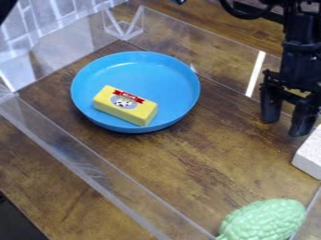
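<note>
My black gripper (286, 114) is low over the wooden table at the right edge, its two fingers apart and pointing down, with no object visible between them. A blue plate (170, 80) on the left holds a yellow box (126, 106) with a red and white label.
A white block (310, 157) lies just in front of the gripper at the right edge. A green lumpy object (261, 219) rests at the bottom right. Clear plastic walls border the area; the middle of the table is bare.
</note>
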